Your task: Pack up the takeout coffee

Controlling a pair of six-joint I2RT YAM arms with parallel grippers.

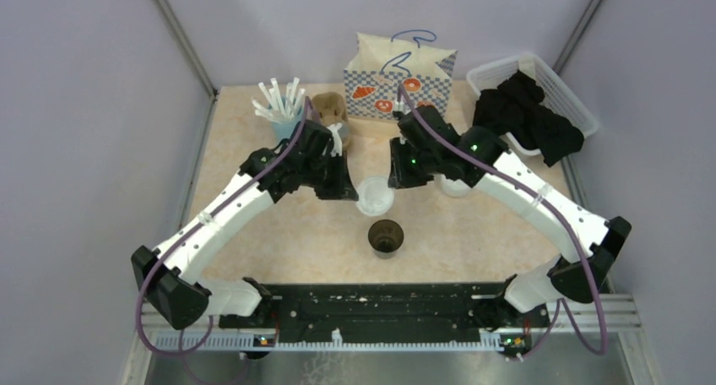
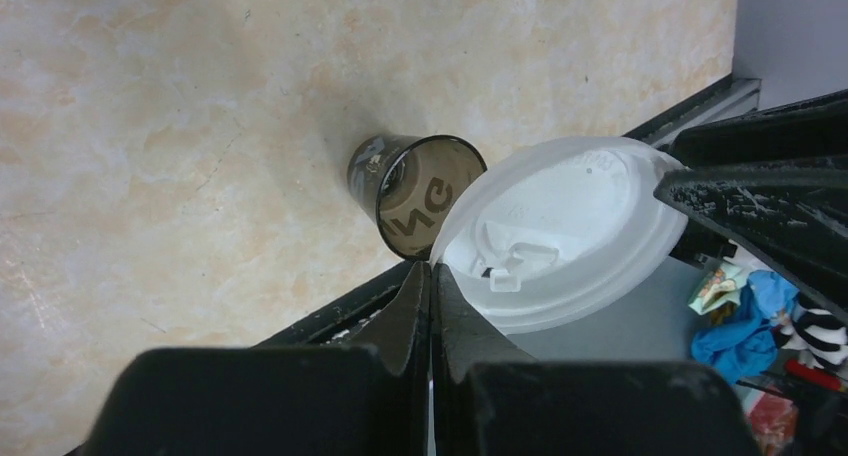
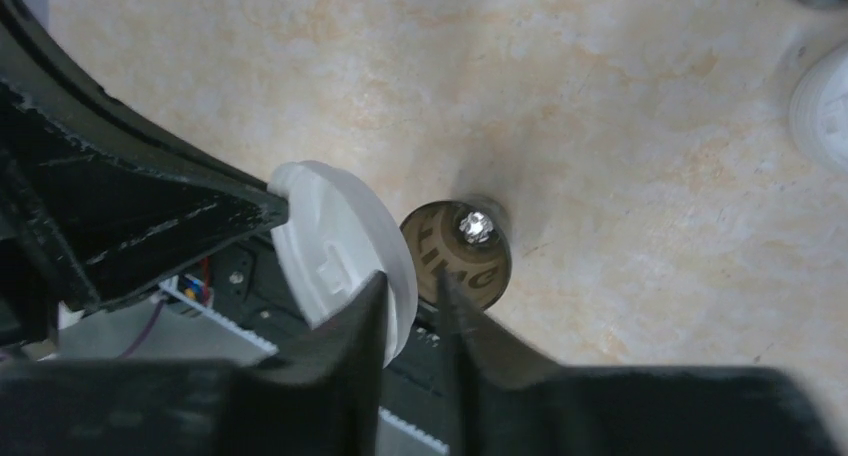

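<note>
A white translucent lid [image 1: 375, 197] hangs tilted between the two grippers, above the table. My left gripper is shut on its thin rim. On the opposite side, my right gripper is part open, its blurred fingers on either side of the rim; whether they touch it is unclear. The dark translucent cup [image 1: 386, 238] stands upright and uncovered on the table, in front of and below the lid. Its inside shows in both wrist views. Against the back wall is the checked paper bag [image 1: 398, 92].
A brown cup carrier [image 1: 329, 108] and a blue holder of white straws [image 1: 283, 106] stand at the back left. Another white lid [image 3: 830, 106] lies to the right. A white basket [image 1: 564, 94] with black cloth sits at the back right. The front left tabletop is clear.
</note>
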